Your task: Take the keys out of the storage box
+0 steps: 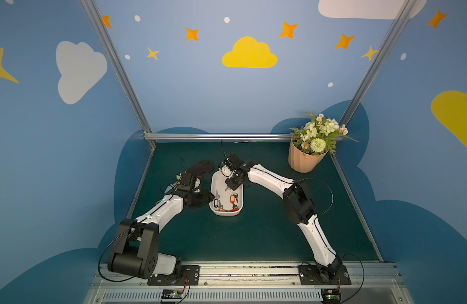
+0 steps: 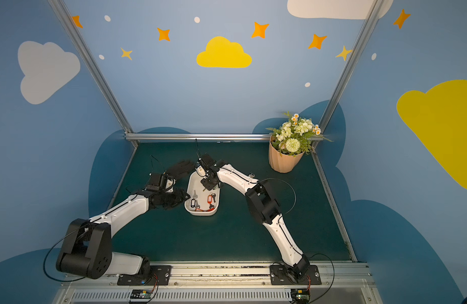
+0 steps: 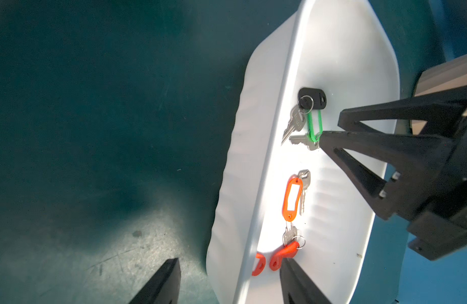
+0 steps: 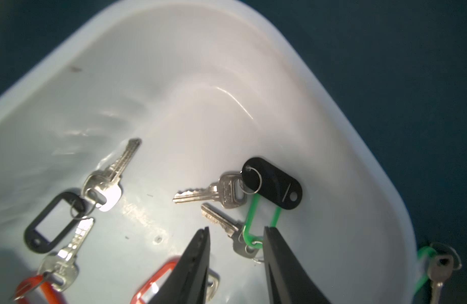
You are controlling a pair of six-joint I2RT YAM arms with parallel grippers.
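Observation:
The white storage box [image 1: 211,200] holds several keys with tags. A black tag [image 4: 274,183] with its key lies by a green tag [image 4: 249,217] and its key near the far end. An orange tag [image 3: 292,199] with a key is mid-box; more orange tags [image 3: 284,254] lie at the near end. Towards the left side sits a black-framed tag [image 4: 51,223]. My right gripper is over the box, fingers apart around the green-tagged key's end, nothing held. My left gripper stands open above the left wall, empty.
A green-tagged key [image 4: 438,268] lies on the table right of the box. A flower pot [image 1: 304,158] stands at the back right, and a black glove-like thing [image 1: 202,167] behind the left arm. The table front is clear.

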